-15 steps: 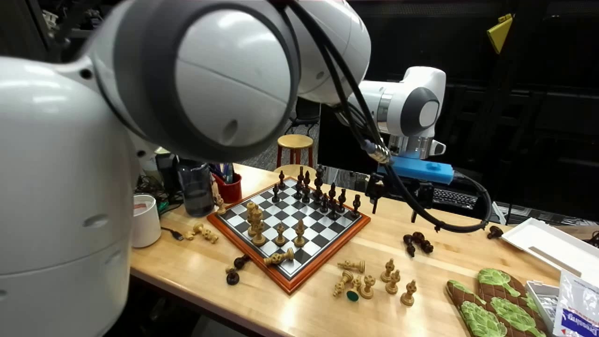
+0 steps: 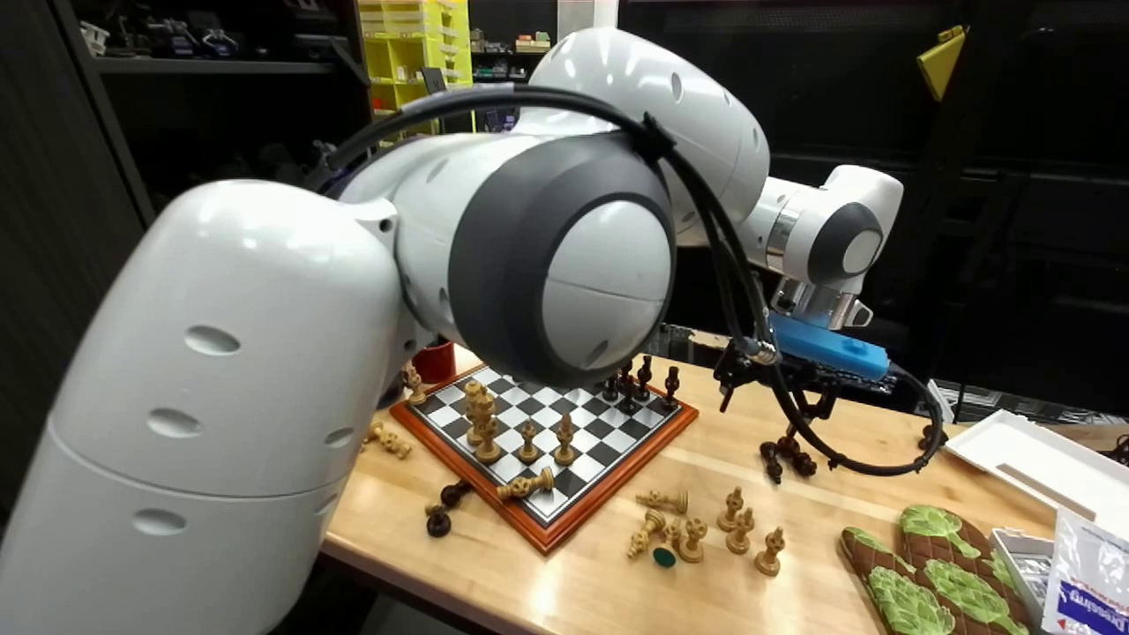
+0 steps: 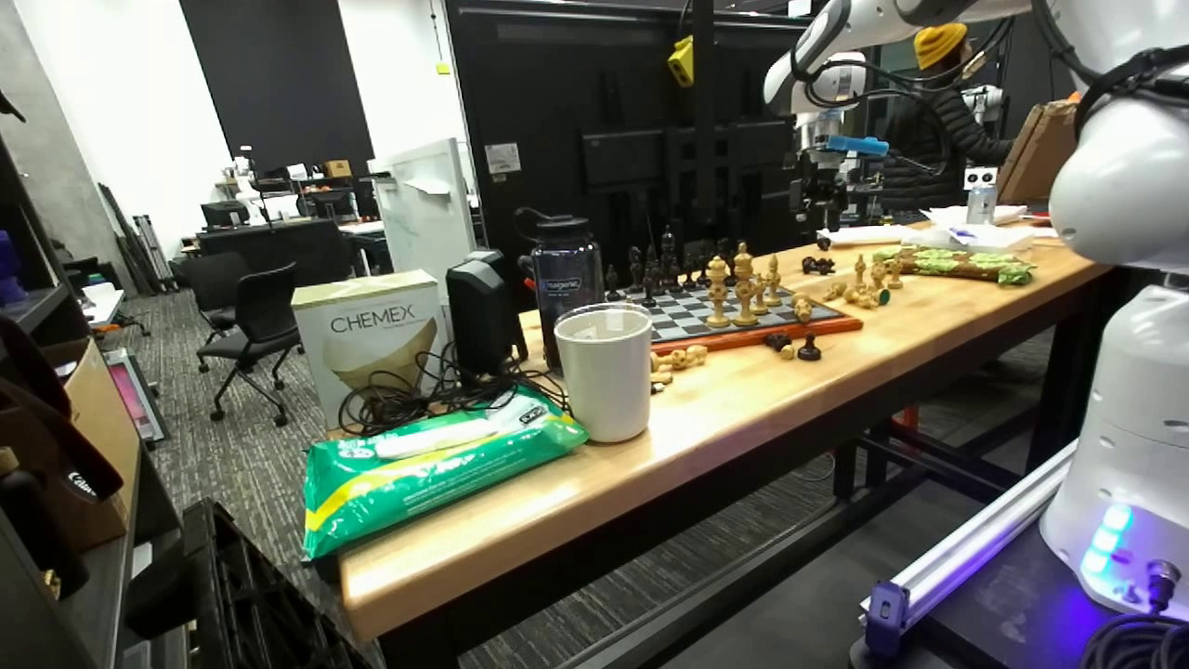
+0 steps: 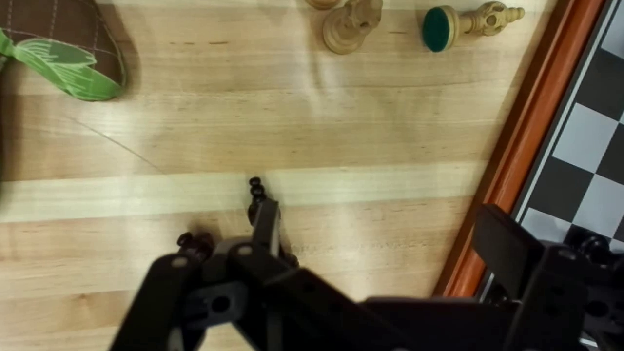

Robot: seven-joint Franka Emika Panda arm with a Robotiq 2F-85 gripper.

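Observation:
My gripper (image 2: 761, 413) hangs over the table to the right of the chessboard (image 2: 593, 508), and its fingers are wide apart with nothing between them. Several fallen dark chess pieces (image 2: 790, 456) lie on the wood just below and in front of it. In the wrist view one dark piece (image 4: 255, 193) shows beside the left finger (image 4: 266, 225), partly hidden by it; another dark piece (image 4: 196, 244) is further left. The right finger (image 4: 503, 245) appears over the board's red-brown frame (image 4: 517, 158). Light and dark pieces stand on the board, with a light piece (image 2: 526, 483) tipped over at its edge.
Several light pieces (image 2: 737, 520), some upright and some fallen, occupy the table before the board. An oven mitt (image 2: 931, 577) and a white tray (image 2: 1043, 466) are on the right. At the table's other end stand a white mug (image 3: 607, 379) and a dark bottle (image 3: 565, 279).
My gripper has moved right and down in exterior view 1, nearer the fallen dark pieces. The arm now covers the board's far part and the mug; the pieces still visible have not moved.

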